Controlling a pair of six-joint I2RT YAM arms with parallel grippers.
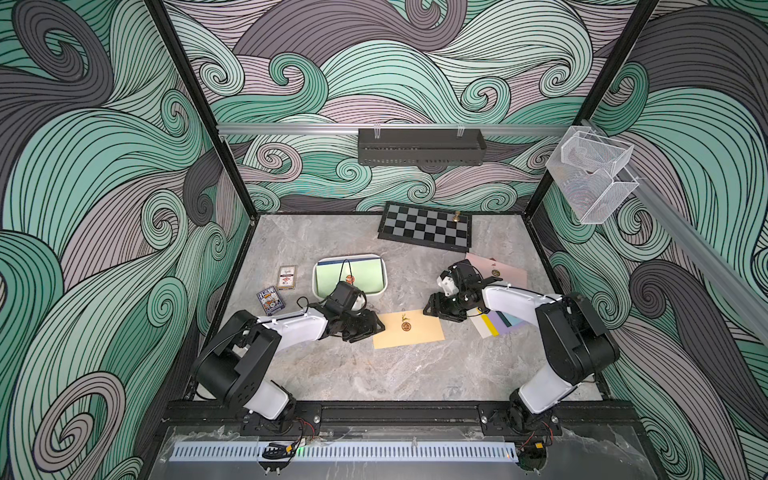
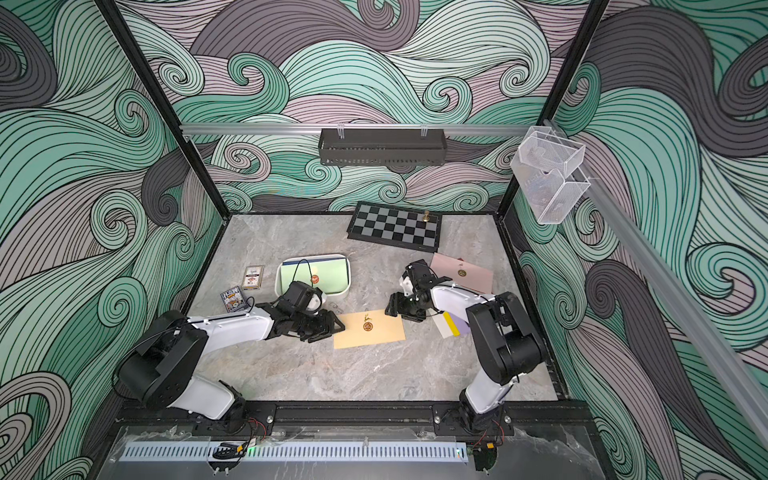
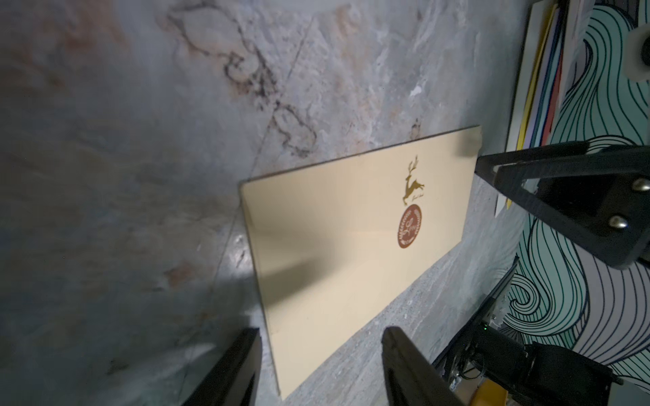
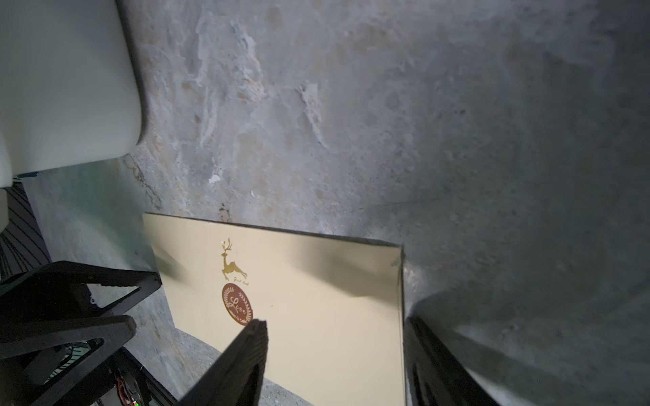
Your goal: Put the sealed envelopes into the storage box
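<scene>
A pale yellow envelope with a gold deer and a red-brown seal lies flat on the table between the arms. At its left end my left gripper stands open, the envelope's near corner between its fingers in the left wrist view. Over the right end is my right gripper, also open; its fingers straddle the envelope's edge from above. Behind the left arm, the white storage box holds a light green envelope and a dark blue one. A pink envelope lies at the right.
Several coloured envelopes lie partly under the right arm. Two card packs sit left of the box, and a chessboard is at the back. Bare table stretches in front of the yellow envelope.
</scene>
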